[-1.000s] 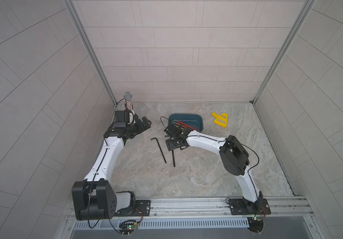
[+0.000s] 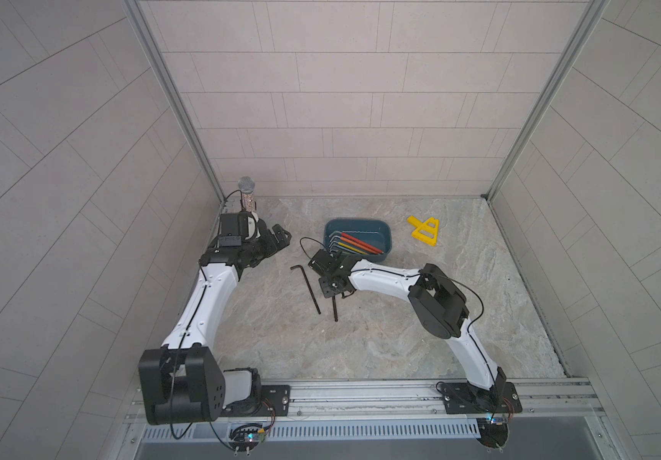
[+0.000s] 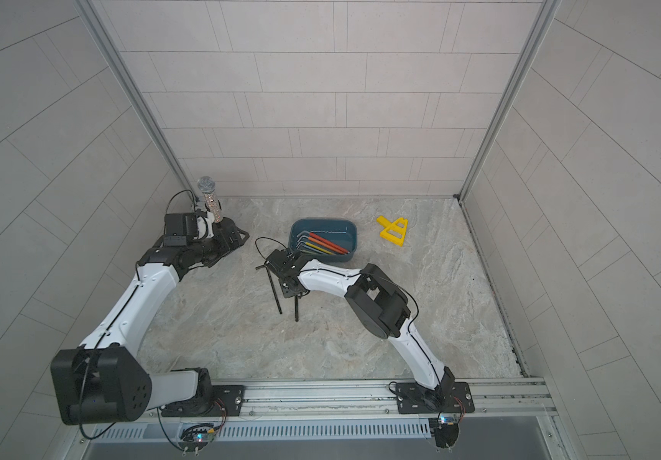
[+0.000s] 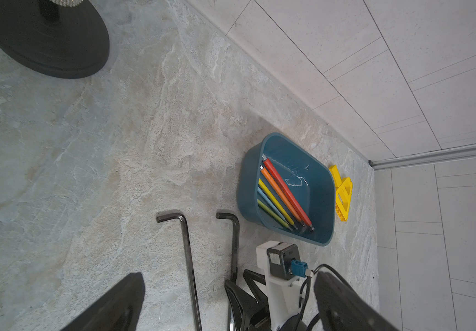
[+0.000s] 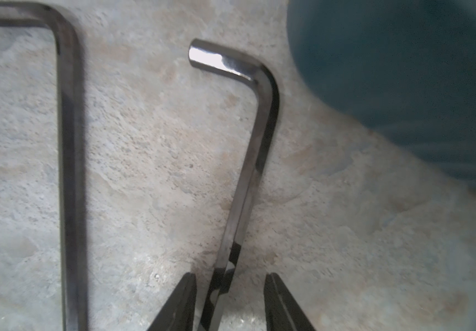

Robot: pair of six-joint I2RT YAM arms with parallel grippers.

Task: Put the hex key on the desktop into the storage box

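Observation:
Two dark L-shaped hex keys lie on the desktop. In the right wrist view the nearer hex key [image 5: 246,187] runs down between the fingertips of my right gripper, which is open around it with gaps on both sides. The other hex key [image 5: 71,165] lies apart to the left, also seen whole as the left hex key [image 2: 306,289] in the top left view. The teal storage box [image 4: 247,176] holds several coloured hex keys and stands just behind my right gripper. My left gripper [image 2: 280,236] is raised at the left, open and empty.
A yellow tool stand [image 2: 425,230] lies right of the box. A microphone [image 2: 247,188] on a dark round base [image 4: 44,41] stands at the back left. The front and right of the desktop are clear.
My right gripper has moved slightly left and toward the front over the nearer hex key. The left arm and both hex keys on the desktop have stayed in place.

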